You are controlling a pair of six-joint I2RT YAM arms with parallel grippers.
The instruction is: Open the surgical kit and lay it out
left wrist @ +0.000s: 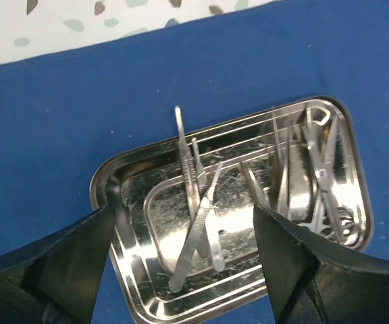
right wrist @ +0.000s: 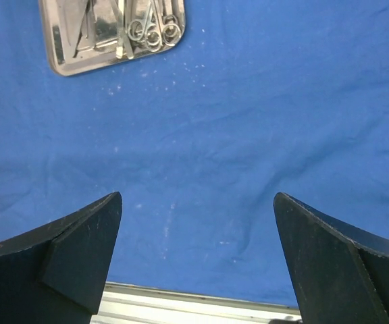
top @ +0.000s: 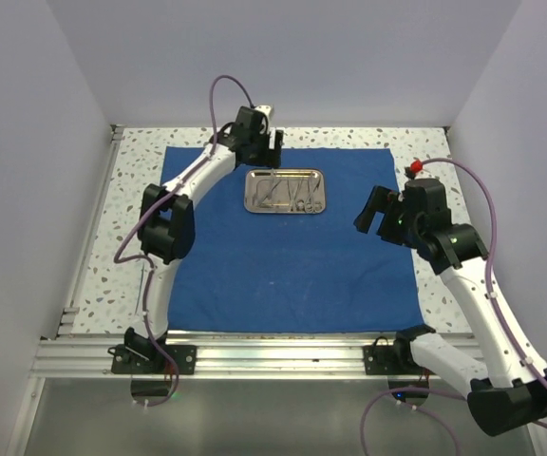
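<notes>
A shiny metal tray (top: 284, 192) lies open on the unfolded blue cloth (top: 292, 275), toward its back edge. Inside, in the left wrist view, thin handled instruments such as a scalpel (left wrist: 193, 237) lie crossed on the left. Scissor-like tools (left wrist: 324, 177) lie on the right, ring handles toward the front. One slim instrument (left wrist: 187, 162) pokes over the tray's back rim. My left gripper (top: 273, 150) hovers above the tray's back edge, open, with nothing between its fingers. Off to the right of the tray, over bare cloth, my right gripper (top: 372, 231) is open and empty.
Around the cloth shows a white speckled tabletop (top: 226, 137). Metal rails (top: 283, 344) run along the front edge. Both the front half and the right side of the cloth are clear.
</notes>
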